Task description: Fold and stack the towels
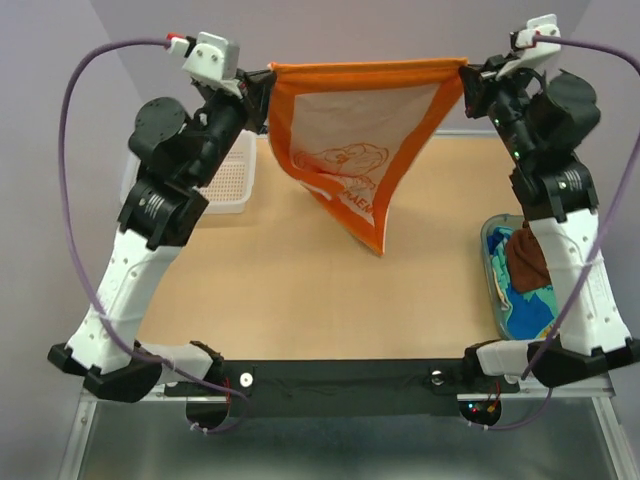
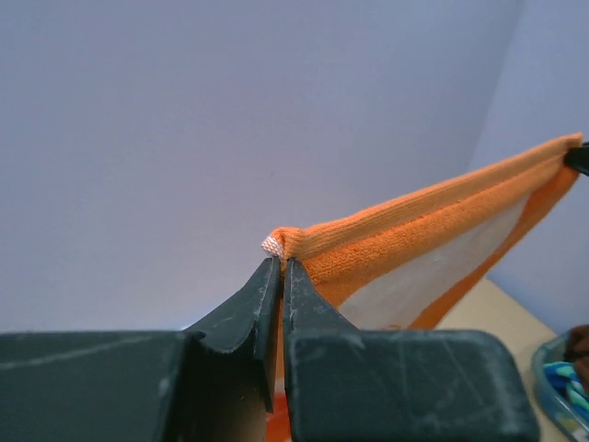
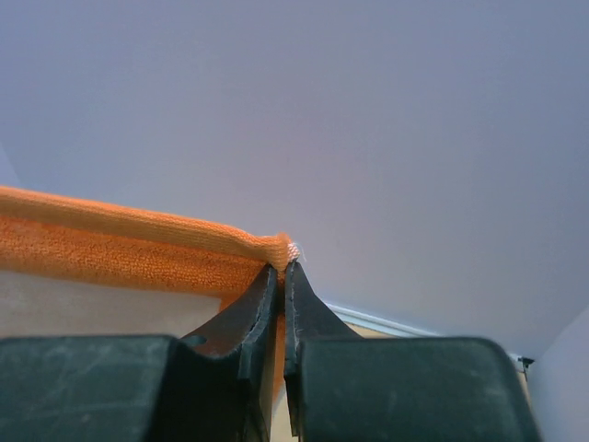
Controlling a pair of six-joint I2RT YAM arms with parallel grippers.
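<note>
An orange-bordered white towel (image 1: 355,130) with an orange print hangs stretched by its top edge between my two grippers, high above the table. My left gripper is shut on one top corner, and my right gripper is shut on the other. In both wrist views the folded orange hem rises from between the fingertips. The towel's lower part tapers down toward the middle of the table in the top view.
A white basket (image 1: 232,175) sits at the back left, partly hidden by my left arm. A blue-green bin (image 1: 500,275) with brown and blue cloths stands at the right. The wooden table (image 1: 320,310) shows bare around the towel's lower end.
</note>
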